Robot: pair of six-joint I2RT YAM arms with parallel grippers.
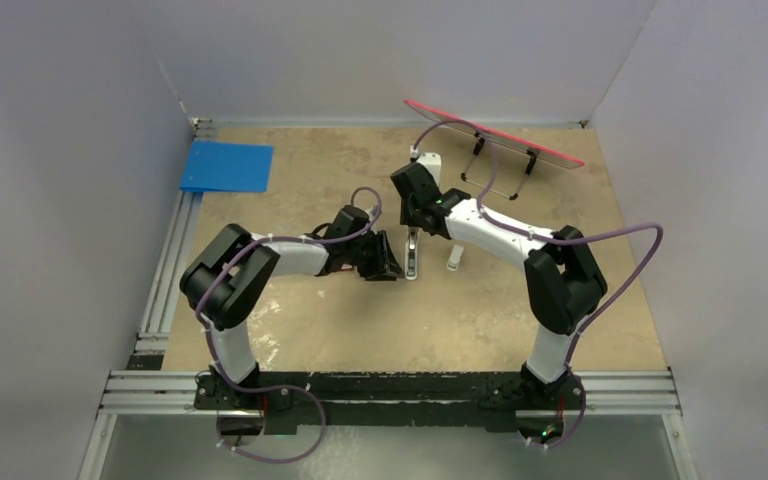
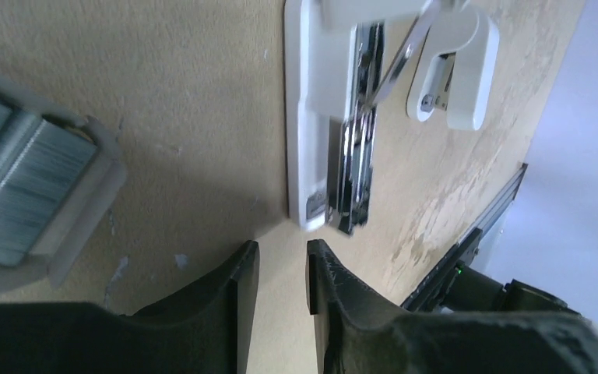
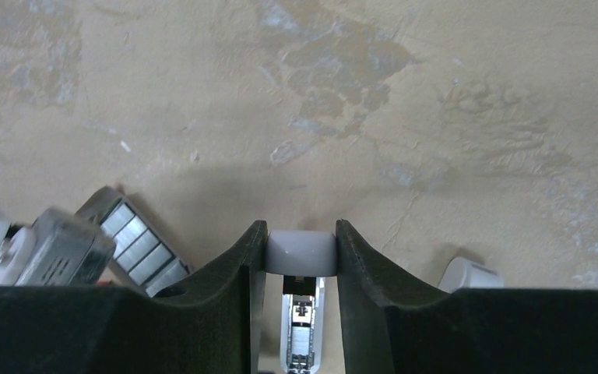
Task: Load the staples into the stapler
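Observation:
The stapler's white base (image 1: 411, 276) lies lengthwise on the table, its metal magazine (image 2: 356, 167) showing. My right gripper is shut on the stapler's white top (image 3: 301, 253), at the far end in the top view. The rest of the stapler (image 3: 302, 343) extends below it in the right wrist view. My left gripper is open beside the near end of the base, with a narrow gap and only bare table between its fingers. A box of staple strips (image 2: 27, 183) lies at the left wrist view's left edge, partly cut off.
A small white stapler-like item (image 1: 455, 257) stands right of the stapler. A blue folder (image 1: 227, 166) lies at the back left; a red-edged board (image 1: 500, 136) leans at the back right. The front of the table is clear.

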